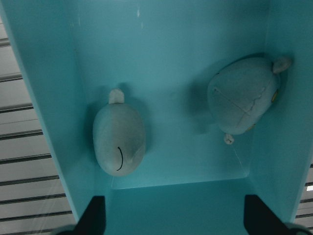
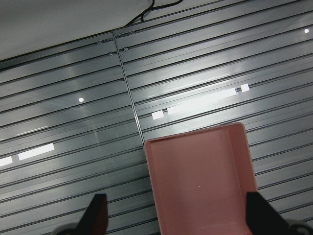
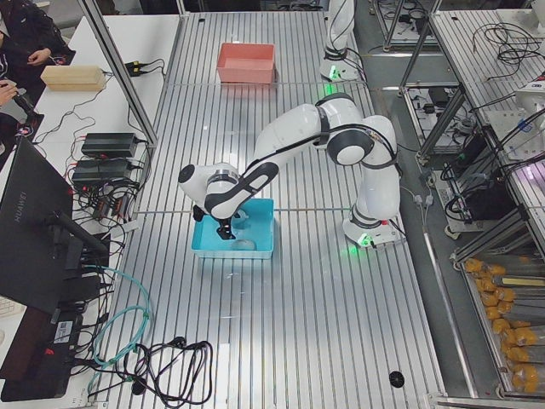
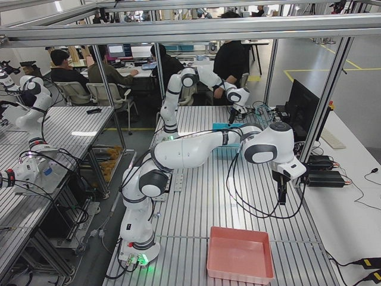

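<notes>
A blue bin [image 3: 255,254] sits on the slatted table under my left gripper [image 3: 213,223]. In the left wrist view it holds two pale blue plush toys: an oval one [image 1: 119,139] on the left and a rounder one [image 1: 242,95] by the right wall. My left gripper stands open over them, nothing between its fingers. Across the table my right gripper is also open, empty, above a pink bin [image 2: 198,181], which looks empty.
A monitor [image 3: 30,247], power units and coiled cables [image 3: 170,375] line the table's left side in the camera left view. The slatted surface between and around the two bins is largely clear.
</notes>
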